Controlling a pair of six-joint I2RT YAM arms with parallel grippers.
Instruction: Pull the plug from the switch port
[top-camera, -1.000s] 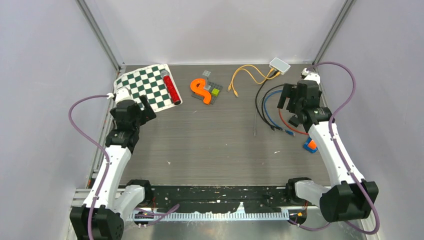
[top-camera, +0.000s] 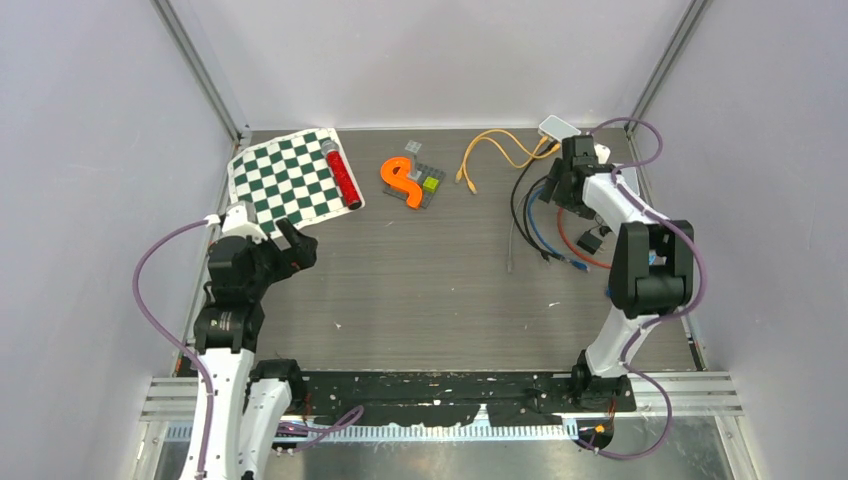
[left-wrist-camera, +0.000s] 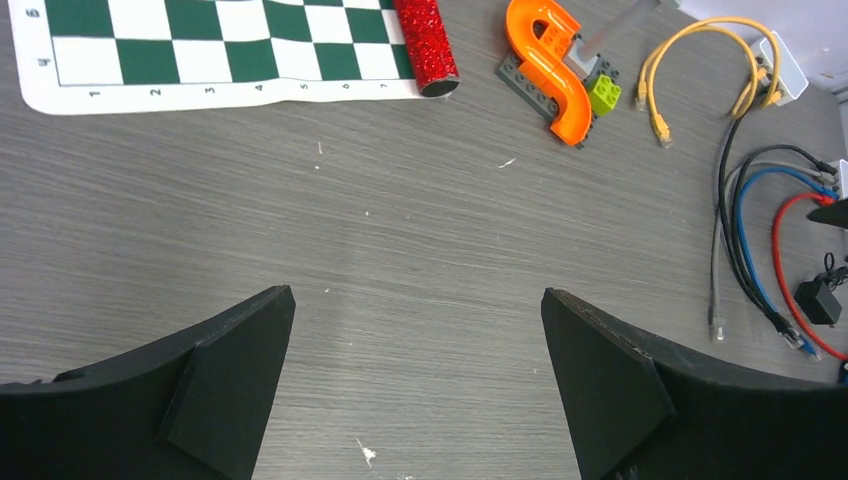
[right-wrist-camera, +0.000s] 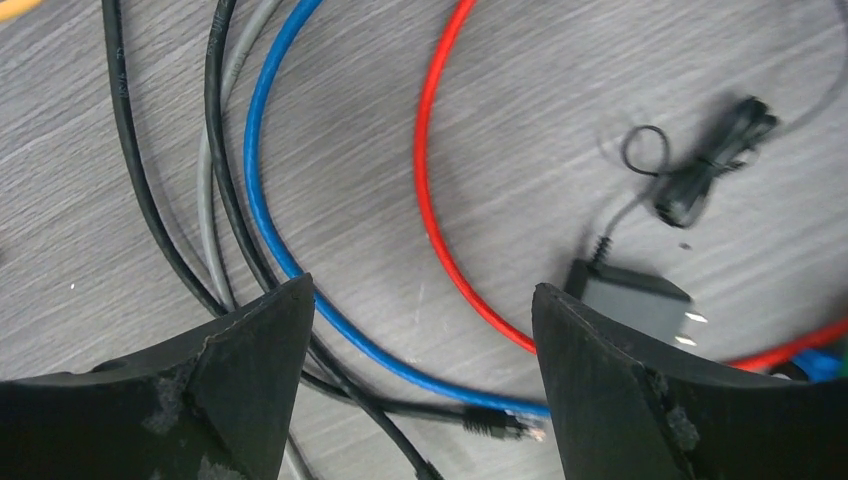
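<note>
A small white box (top-camera: 558, 126) at the back right has yellow cables (top-camera: 487, 135) plugged into it. At the right edge of the left wrist view, another white box (left-wrist-camera: 842, 178) takes the ends of black, blue (left-wrist-camera: 745, 215) and red (left-wrist-camera: 777, 235) cables. My right gripper is open above these cables, its fingers apart with the blue cable (right-wrist-camera: 360, 340) and red cable (right-wrist-camera: 424, 190) passing below; nothing is held. That second box lies outside the right wrist view. Over the left side, my left gripper stands open and empty.
A black power adapter (right-wrist-camera: 635, 300) lies beside the red cable. A checkered mat (top-camera: 270, 175) with a red tube (top-camera: 342, 178) lies at the back left, an orange track piece (top-camera: 400, 180) at back centre. The middle of the table is clear.
The right gripper has moved left and toward the back, its arm swinging inward and now covering the blue-orange toy. The left gripper came forward.
</note>
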